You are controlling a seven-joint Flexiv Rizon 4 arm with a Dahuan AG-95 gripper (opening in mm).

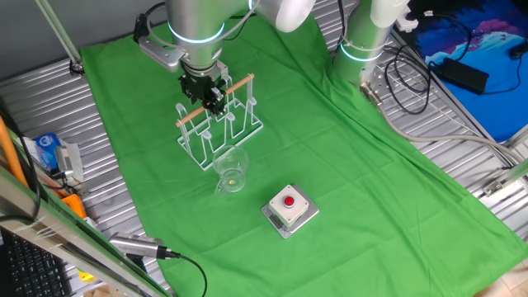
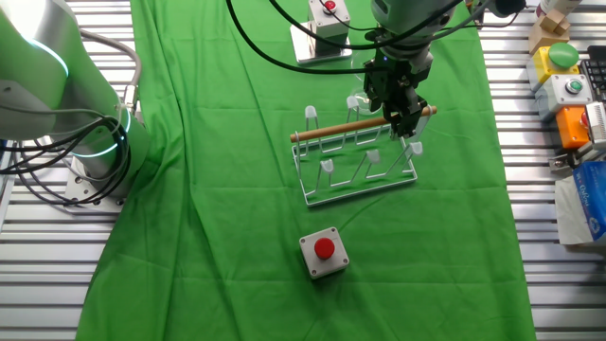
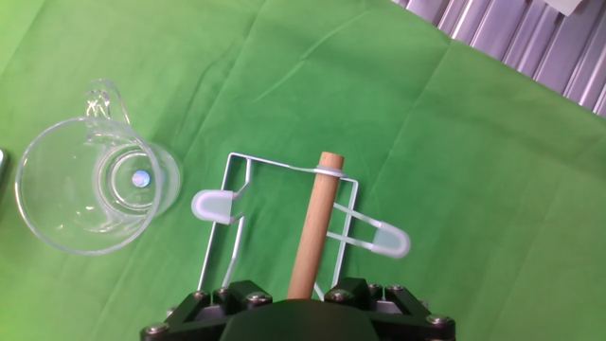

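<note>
My gripper (image 1: 216, 107) is pointed down over the wooden top bar (image 1: 241, 84) of a white wire cup rack (image 1: 206, 163). Exterior view 2 has the gripper (image 2: 405, 121) near one end of that bar, and whether it touches the bar is unclear. At the bottom of the wrist view, the black gripper parts (image 3: 365, 301) flank the bar (image 3: 317, 223); the fingertips are hidden, so whether the gripper is open or shut does not show. A clear glass cup with a handle (image 3: 95, 189) stands on the green cloth beside the rack, apart from the gripper. No cup hangs on the rack.
A box with a red button (image 1: 289, 206) sits on the cloth near the glass cup. Another red-button box (image 2: 324, 252) lies on the rack's other side. The green cloth (image 1: 388, 223) is largely clear toward the front right.
</note>
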